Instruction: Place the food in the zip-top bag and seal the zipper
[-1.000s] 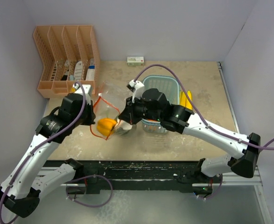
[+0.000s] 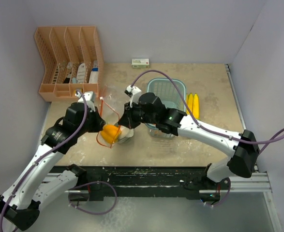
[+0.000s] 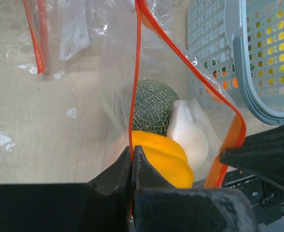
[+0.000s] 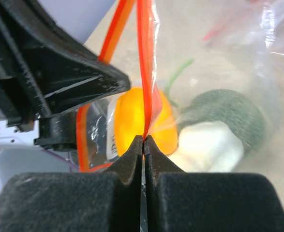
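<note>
The clear bag (image 3: 113,67) has an orange zipper rim and gapes between both arms. In it lie a yellow pepper-like food (image 3: 163,155), a dark green melon-like food (image 3: 154,104) and a white food (image 3: 186,130). My left gripper is shut on one side of the rim, whose orange strip runs into its fingertips. On the other side, the orange rim (image 4: 145,72) meets the tips of my right gripper, also shut. From above, the yellow food (image 2: 111,134) shows in the bag's mouth, below and between the two grippers.
A light blue basket (image 2: 167,89) stands right of the bag, partly behind the right arm. Yellow bananas or similar (image 2: 192,105) lie beyond it. The peach divided rack (image 2: 69,53) is at the back left, a small box (image 2: 140,63) at the back. The table's front right is clear.
The right gripper moved a little left towards the left one. The bag's mouth narrowed.
</note>
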